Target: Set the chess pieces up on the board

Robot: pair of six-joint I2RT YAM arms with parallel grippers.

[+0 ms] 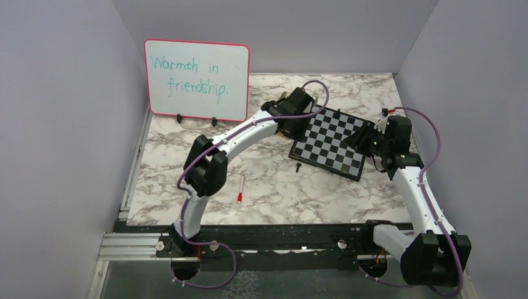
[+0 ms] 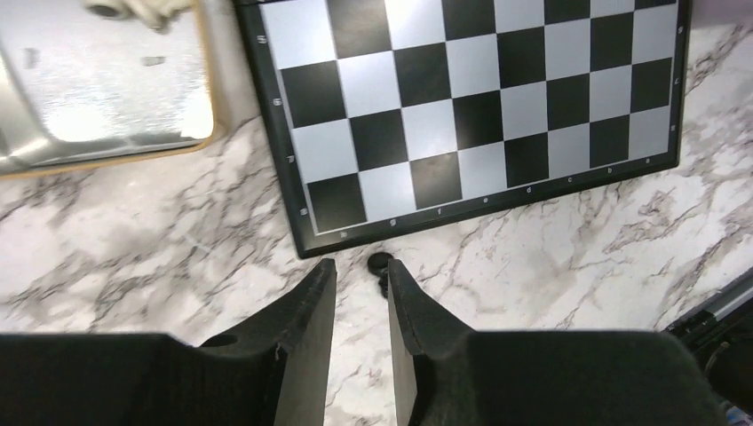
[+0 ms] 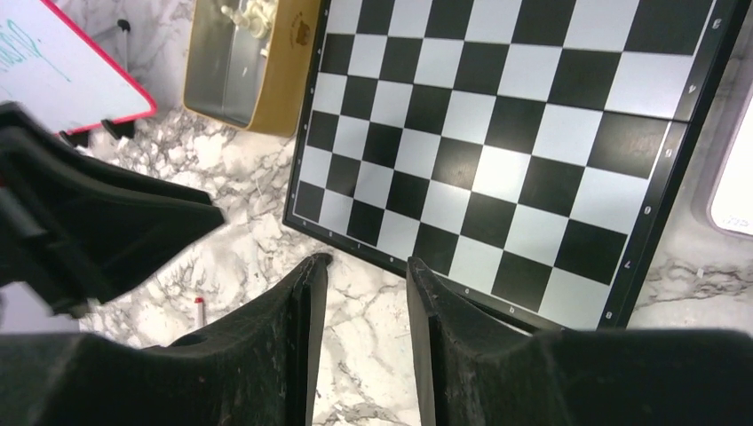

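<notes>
The chessboard carries no pieces. My left gripper hangs over the board's left end and the box, fingers part open with nothing seen between them. A black piece lies on the marble off the board's near edge, beyond those fingertips in the left wrist view. Pale pieces sit in a box beside the board. My right gripper is over the board's right side, part open and empty.
A whiteboard stands back left. A red-and-white marker lies on the front marble, which is otherwise clear. A pale rounded object sits past the board in the right wrist view.
</notes>
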